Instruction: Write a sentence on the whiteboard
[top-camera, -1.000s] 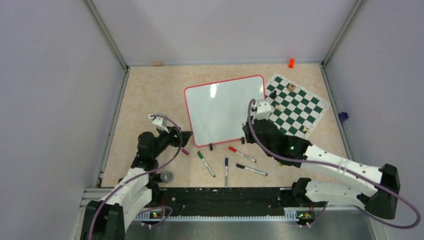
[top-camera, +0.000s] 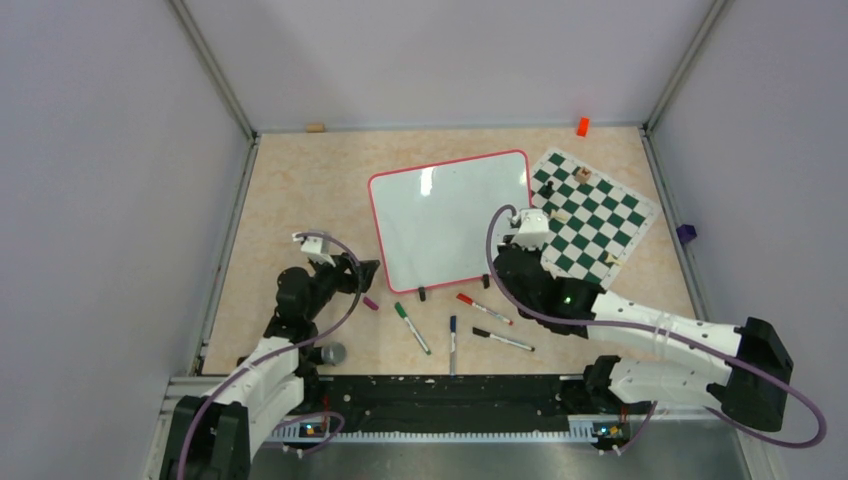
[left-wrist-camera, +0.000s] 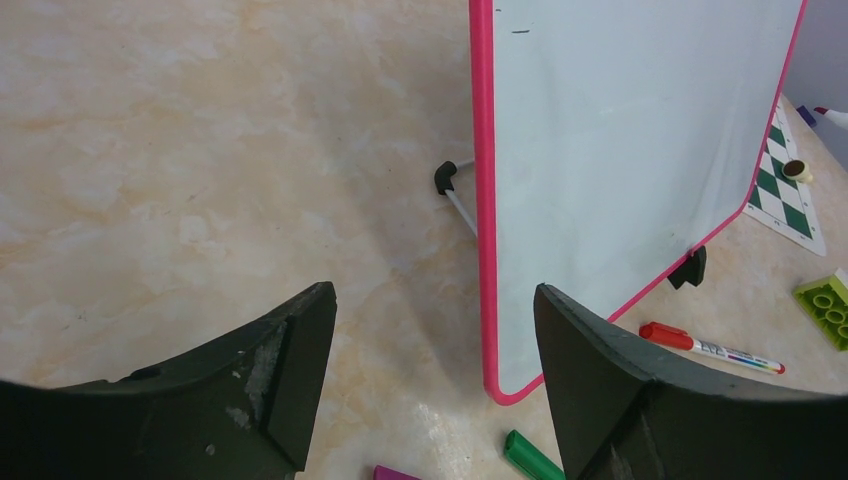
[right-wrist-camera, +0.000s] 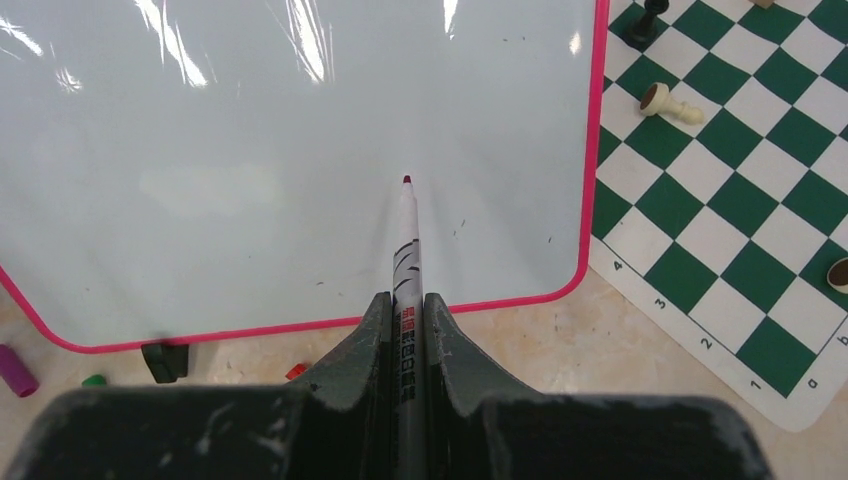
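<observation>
The red-rimmed whiteboard (top-camera: 450, 225) stands tilted on small feet in the middle of the table; apart from a few small dark specks, its surface looks blank. In the right wrist view, my right gripper is shut on a marker (right-wrist-camera: 407, 270) whose dark red tip points up towards the board's lower right part. Whether that tip touches the board I cannot tell. My left gripper is part open beside the board's lower left corner, its fingers (left-wrist-camera: 300, 370) apart with nothing between them.
Red (top-camera: 484, 309), green (top-camera: 412, 328), blue (top-camera: 453, 345) and black (top-camera: 503, 339) markers lie in front of the board. Near the left gripper is a purple cap (top-camera: 370, 303). A green chessboard (top-camera: 595, 215) with a few pieces lies to the right. Table left of the whiteboard is free.
The left arm has moved slightly left.
</observation>
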